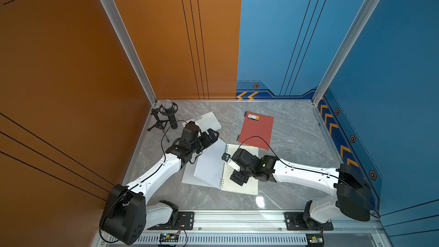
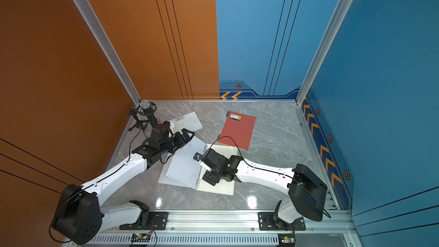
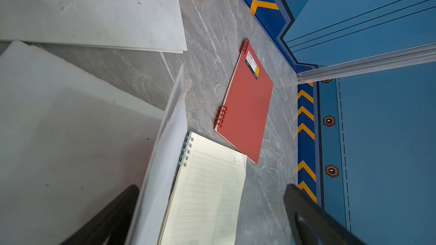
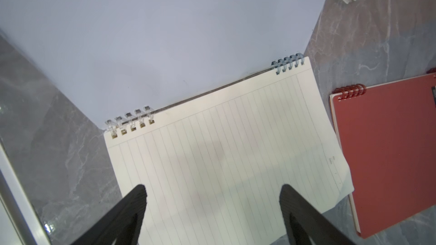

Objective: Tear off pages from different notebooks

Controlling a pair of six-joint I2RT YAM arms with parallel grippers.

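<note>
A spiral notebook lies open, its cream lined page (image 4: 227, 154) facing up and bare of writing apart from small print in one corner. Its pale cover (image 1: 209, 167) is turned over to the left and stands partly lifted. In the left wrist view this raised cover (image 3: 165, 154) passes between the fingers of my left gripper, close to the left one; that gripper is open. Above the lined page hangs my right gripper, its fingers apart with nothing between them. A red spiral notebook (image 1: 257, 130) lies closed behind.
White boards or sheets (image 3: 86, 9) lie at the back left, with another pale sheet (image 1: 194, 178) under the lifted cover. A black stand (image 1: 169, 114) occupies the back left corner. Bare grey tabletop (image 1: 301, 141) extends to the right.
</note>
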